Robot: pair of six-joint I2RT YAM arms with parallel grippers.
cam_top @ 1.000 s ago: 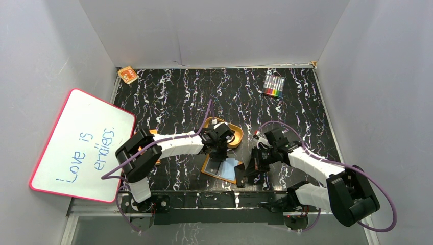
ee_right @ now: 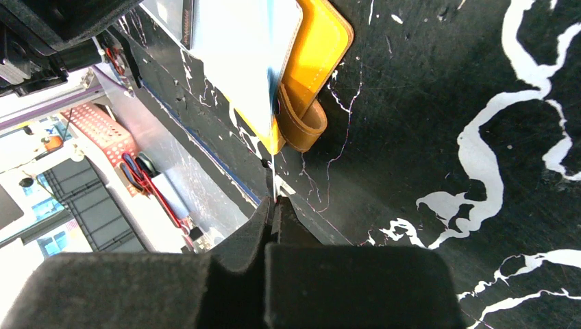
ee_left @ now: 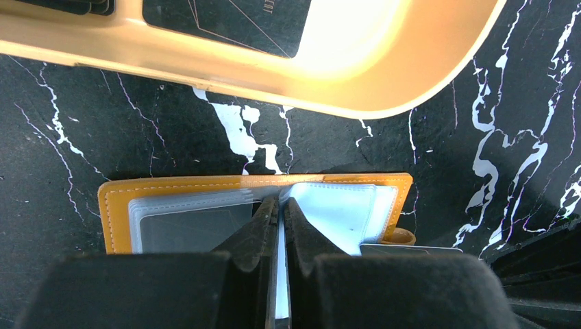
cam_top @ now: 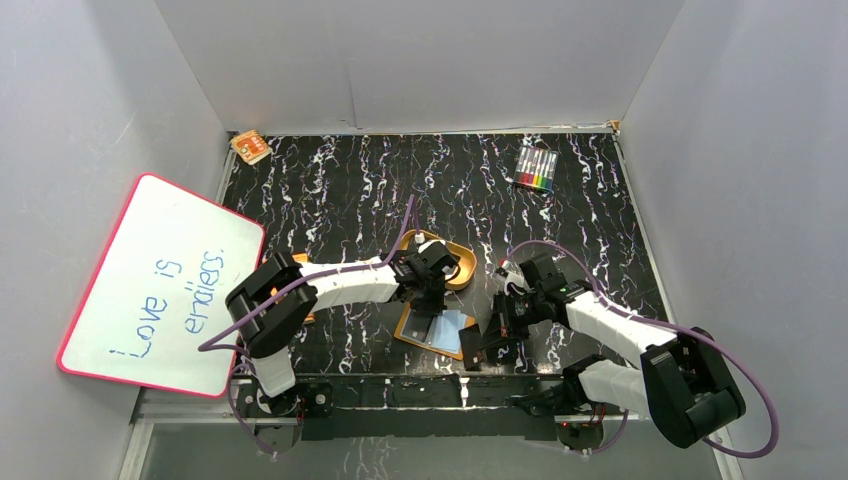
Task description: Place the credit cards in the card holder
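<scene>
An open card holder (cam_top: 400, 327) with a tan border and clear plastic sleeves lies near the front of the table. A dark card (ee_left: 188, 232) shows in its left sleeve; the other side shows a light-blue sleeve (ee_left: 342, 209). My left gripper is shut at the middle of the holder, with the thin plastic edge between its fingertips. At the holder's right side my right gripper is shut on a black card (cam_top: 471, 347), seen edge-on in the right wrist view. The card's far end is beside or over the blue sleeve; I cannot tell which.
Just behind the holder is a tan tray (ee_left: 384, 89) with a black card (ee_left: 233, 20) in it. A pack of markers (cam_top: 536, 168) lies at the back right, an orange packet (cam_top: 251, 147) at the back left. A whiteboard (cam_top: 165, 285) leans left. Right of centre the table is clear.
My right gripper has shifted very slightly, the black card with it, toward the front edge. The left arm and the holder look still.
</scene>
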